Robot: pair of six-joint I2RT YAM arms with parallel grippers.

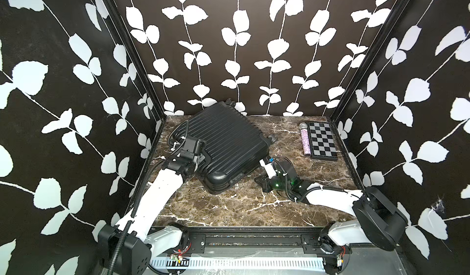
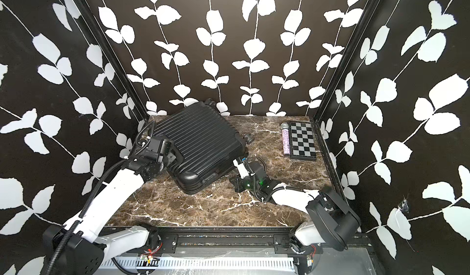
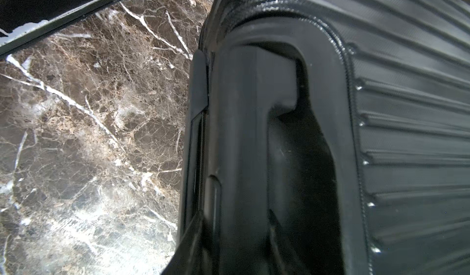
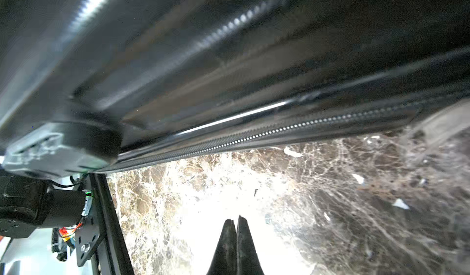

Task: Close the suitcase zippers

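The black ribbed suitcase (image 1: pixel 227 140) lies flat at an angle on the marble table. My left gripper (image 1: pixel 198 157) is shut on the suitcase's handle (image 3: pixel 240 128) at its left side; in the left wrist view its fingers sit either side of the handle bar. My right gripper is shut with nothing visible between its fingertips, low over the table just outside the suitcase's front right side. Above it in the right wrist view runs a zipper track (image 4: pixel 274 131); no pull can be clearly made out.
A checkered board (image 1: pixel 321 140) and a pink microphone (image 1: pixel 304 140) lie at the back right. The table's front strip (image 1: pixel 220 213) is bare. The patterned walls close in on the suitcase at the back and left.
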